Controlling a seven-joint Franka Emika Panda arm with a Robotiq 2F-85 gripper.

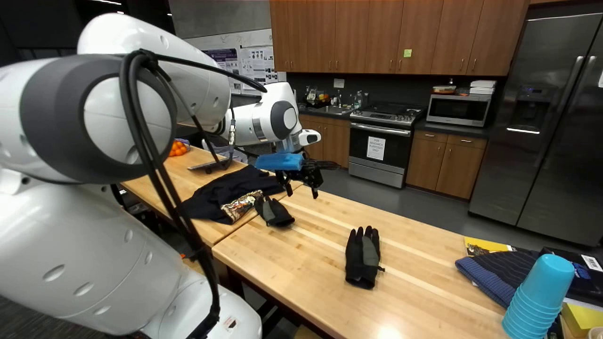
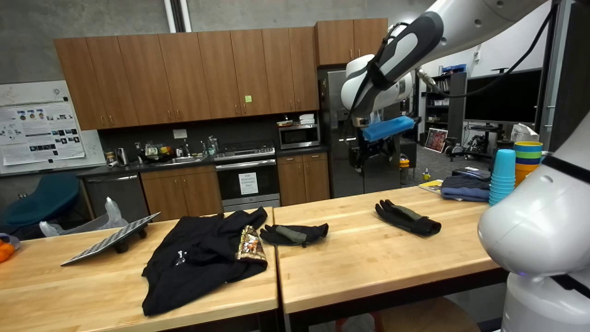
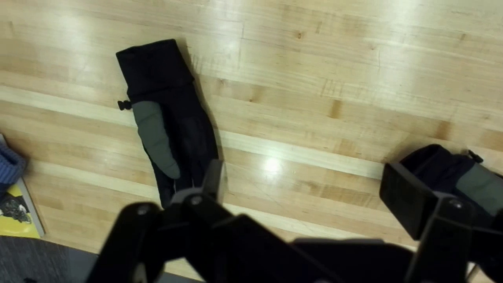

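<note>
Two black gloves with grey-green patches lie flat on the wooden table, apart from each other. One glove [image 1: 362,255] rests toward the middle of the near table; the wrist view has this glove [image 3: 174,113] at left, its fingers running under my left finger. The other glove [image 1: 273,211] lies by the seam between the tables, beside a black garment [image 2: 204,254]; in the wrist view this glove [image 3: 443,162] is partly hidden by my right finger. My gripper [image 1: 300,191], below a blue pad, hangs above the table's far side. Its fingers stand wide open with only bare tabletop showing between them.
A stack of turquoise cups [image 1: 537,299] and a folded dark blue knit item [image 1: 492,277] sit at the table's right end. A tilted dark panel [image 2: 113,240] stands on the other table. Bare wood lies between the gloves.
</note>
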